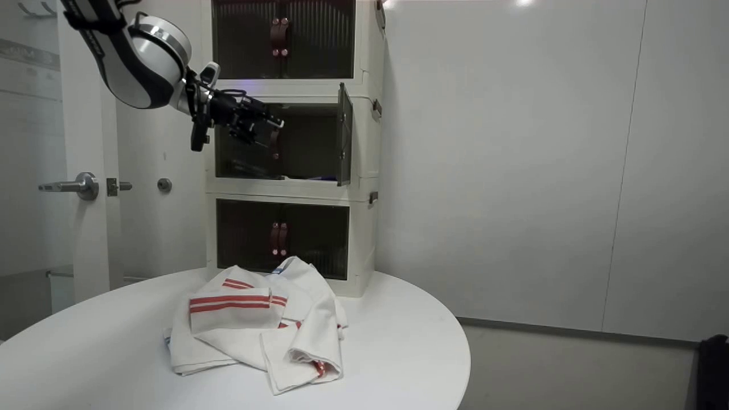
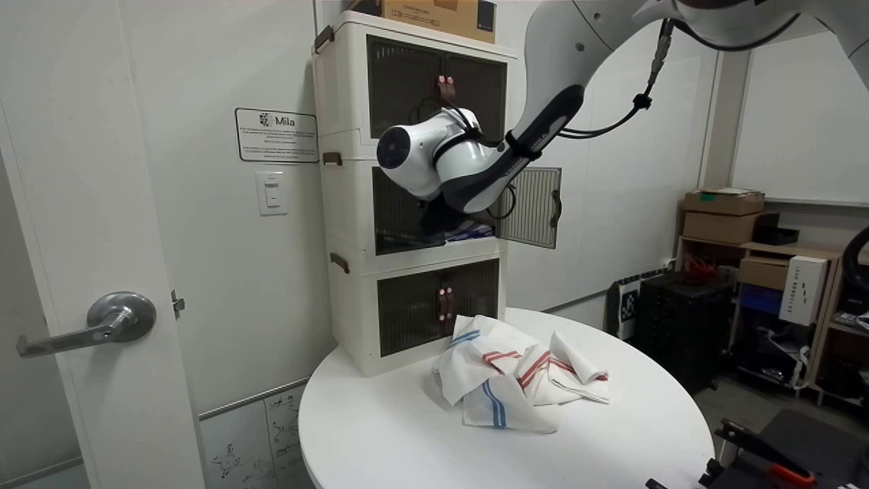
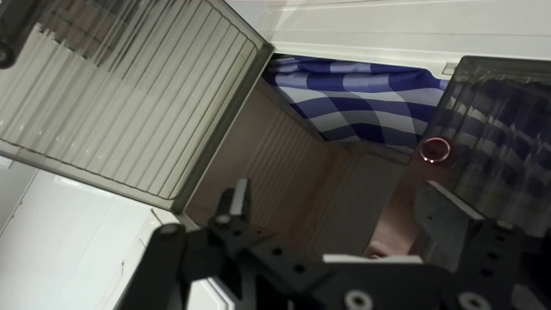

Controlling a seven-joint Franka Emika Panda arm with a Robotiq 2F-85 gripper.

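My gripper is open with nothing between its fingers, in front of the middle cabinet compartment. The right door of that compartment stands swung out, while the left door appears shut. Inside, a blue-and-white checkered cloth lies on the compartment floor, partly hidden behind the left door's dark panel. In exterior view 1 the gripper is level with the compartment, its tips near the left door's handle. White towels with red and blue stripes lie crumpled on the round table below.
The white table is bare around the towels. Above and below the open compartment, the top and bottom cabinet doors are shut. The swung-out door bounds the opening on its right side.
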